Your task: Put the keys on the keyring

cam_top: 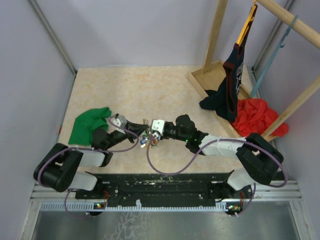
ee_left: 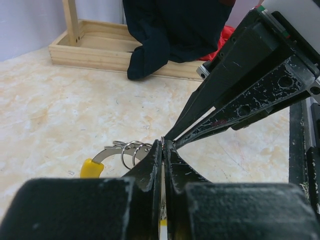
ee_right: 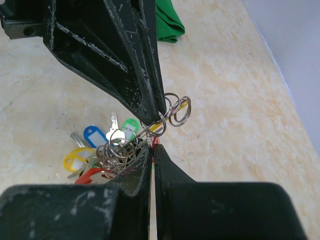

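My two grippers meet over the table's middle, left gripper point(cam_top: 144, 127) and right gripper point(cam_top: 152, 131), around a bunch of split rings and keys. In the right wrist view the rings point(ee_right: 120, 150) hang with coloured tags, blue point(ee_right: 94, 136) and yellow point(ee_right: 75, 162), and silver keys point(ee_right: 114, 120). The right fingers are shut at the rings; the left gripper's tips press on rings just above. In the left wrist view rings point(ee_left: 131, 152) and a large metal hoop with a yellow sleeve point(ee_left: 91, 169) show beside the fingertips; whether the left fingers grip anything is unclear.
A green cloth point(cam_top: 87, 125) lies at the left. At the right stands a wooden frame point(cam_top: 204, 80) with a hanging dark garment point(cam_top: 232, 75) and a red cloth point(cam_top: 255, 117). The table behind the grippers is clear.
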